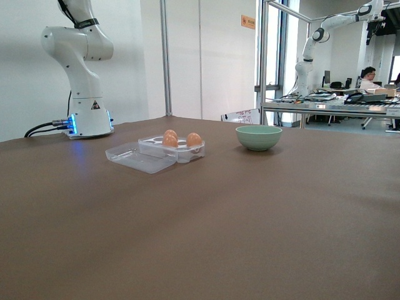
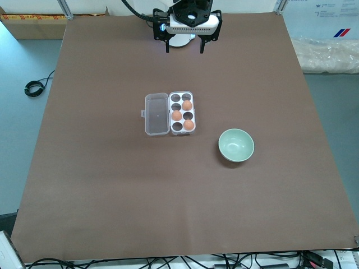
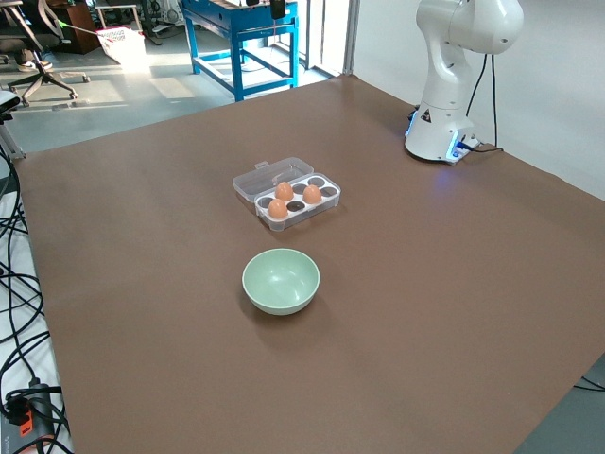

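A clear plastic egg box (image 2: 159, 114) lies open on the brown table (image 2: 106, 185), holding several brown eggs (image 3: 311, 194) among empty holes. A mint green bowl (image 2: 236, 145) stands upright to its right in the left view, nearer the viewer in the right view. My gripper (image 2: 185, 47) hangs at the back of the table in the left view, well away from both, with two black fingers apart and nothing visible between them. The arm (image 1: 84, 81) stands to the left of the box in the top view.
The rest of the tabletop is bare, with free room all round the box and bowl. Cables (image 3: 19, 312) run along a strip beside one table edge. A white wall (image 3: 558, 95) stands behind the arm.
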